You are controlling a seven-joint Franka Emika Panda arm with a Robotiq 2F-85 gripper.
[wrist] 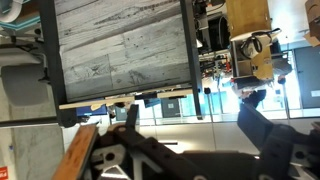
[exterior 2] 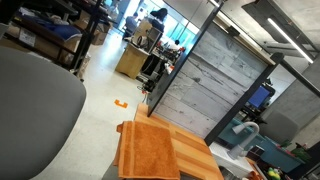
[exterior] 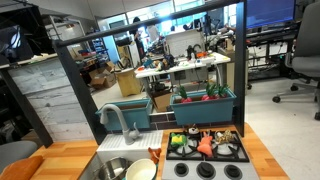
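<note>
In the wrist view my gripper stands open, its two dark fingers (wrist: 128, 122) wide apart at the bottom of the picture. Nothing shows between them but the room beyond. The gripper is not clearly visible in either exterior view. An orange cloth (exterior 2: 148, 150) lies on the wooden counter in exterior view 2, apart from anything gripping it. Exterior view 1 shows a pale bowl (exterior: 142, 169) in the sink, with a toy red lobster-like item (exterior: 205, 145) on the stove (exterior: 208, 168).
A grey faucet (exterior: 120, 122) rises behind the sink. Teal bins (exterior: 203, 108) stand behind the stove, the right one holding red and green items. Grey plank panels (wrist: 125, 50) and a dark frame post (exterior: 240, 75) bound the counter. Bare wood (exterior: 70, 155) lies left of the sink.
</note>
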